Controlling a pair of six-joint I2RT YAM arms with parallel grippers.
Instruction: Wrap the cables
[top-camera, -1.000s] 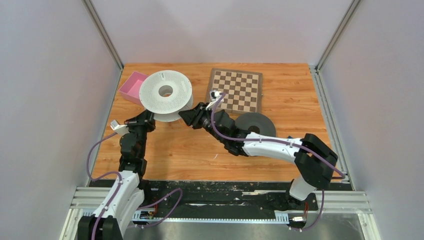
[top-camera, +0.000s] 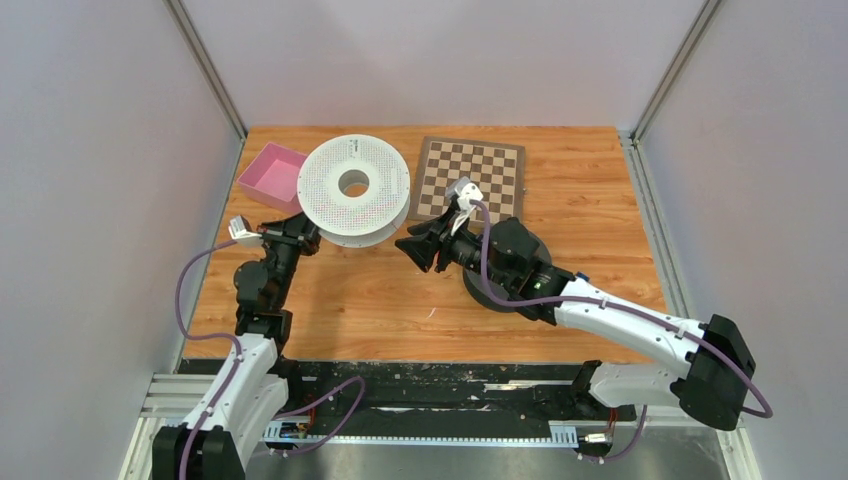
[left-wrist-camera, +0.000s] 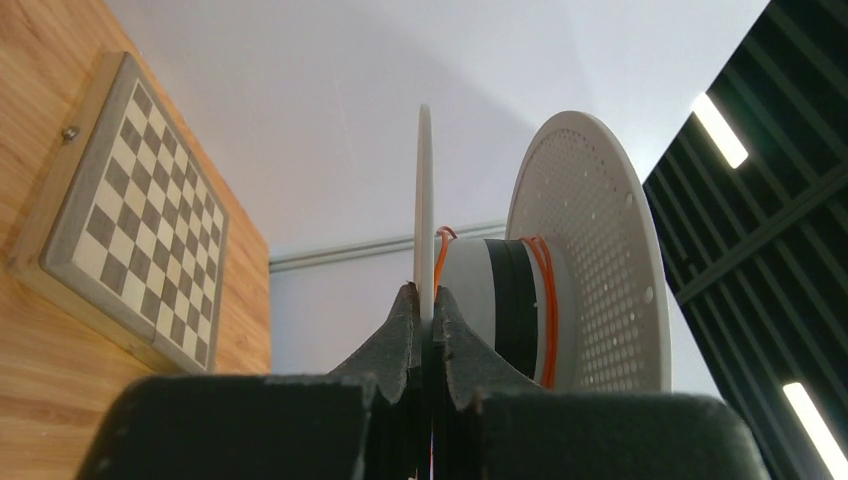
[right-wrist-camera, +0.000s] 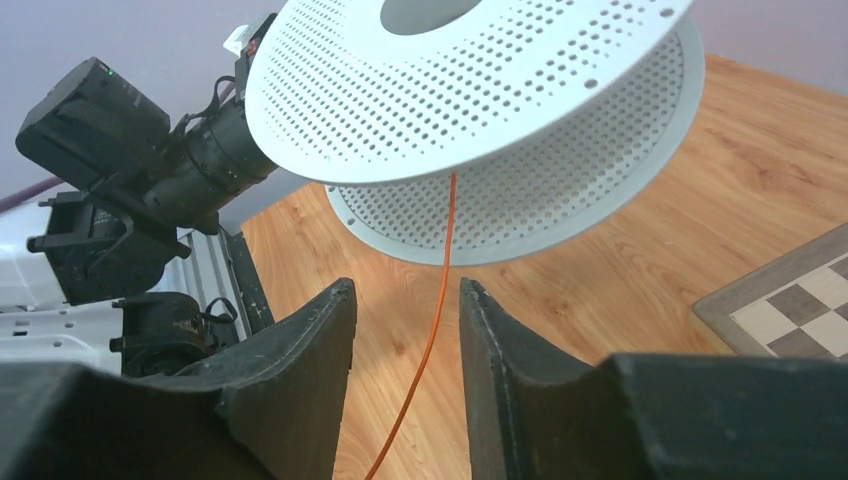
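A large white spool (top-camera: 345, 215) with perforated flanges is held above the table, left of centre. My left gripper is shut on the thin rim of one flange; orange cable (left-wrist-camera: 546, 310) is wound round the hub beside a black band. In the right wrist view, a length of that orange cable (right-wrist-camera: 437, 315) comes out between the flanges and runs down across the gap of my right gripper. Its fingers (right-wrist-camera: 335, 330) stand apart, and neither touches the cable visibly. From above, the right gripper lies just right of the spool.
A pink bin (top-camera: 272, 176) stands behind the left gripper. The chessboard (top-camera: 433, 190) lies at the back, partly behind the right wrist. Under the right arm is a dark disc (top-camera: 478, 290). The table's right side and front middle are clear.
My right gripper has backed away from the spool to the right, its elbow swinging toward the front right. The spool and left gripper have shifted slightly right.
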